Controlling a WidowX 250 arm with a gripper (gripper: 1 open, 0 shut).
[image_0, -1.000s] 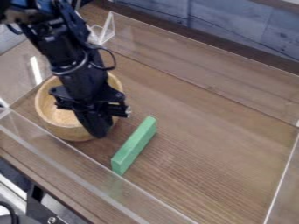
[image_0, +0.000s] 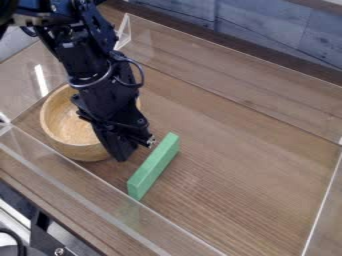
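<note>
My black gripper (image_0: 131, 145) hangs over the right part of a tan bowl (image_0: 70, 122), its fingertips low near the rim. It is shut; nothing shows between its fingers, though their tips are dark and hard to make out. A green bar (image_0: 154, 166) lies on the wooden table to the right of the bowl, just beside the gripper.
The wooden table (image_0: 247, 160) is clear to the right and behind. A blue-grey wall (image_0: 267, 30) runs along the back. A cable (image_0: 16, 240) shows at the bottom left corner.
My gripper and arm have shifted a little to the right and turned, coming closer to the green bar. The bar and bowl look unmoved.
</note>
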